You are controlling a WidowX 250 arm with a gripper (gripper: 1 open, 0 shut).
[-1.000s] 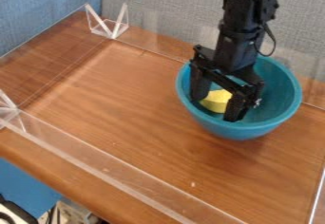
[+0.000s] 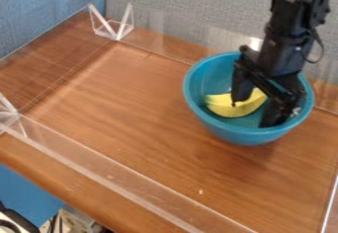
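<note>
A teal bowl (image 2: 218,125) sits on the wooden table at the right, holding a yellow banana (image 2: 227,108). My black gripper (image 2: 260,100) is down inside the bowl, open, with one finger at the banana's right end and the other near the bowl's right side. The banana lies partly between and behind the fingers; whether they touch it I cannot tell.
The wooden table (image 2: 119,128) is clear to the left and front of the bowl. Clear plastic brackets stand at the back left and left edge, with transparent strips along the edges. Grey padded walls rise behind.
The arm has shifted slightly right, and the gripper's pose over the bowl has changed. More of the banana now shows than a second ago.
</note>
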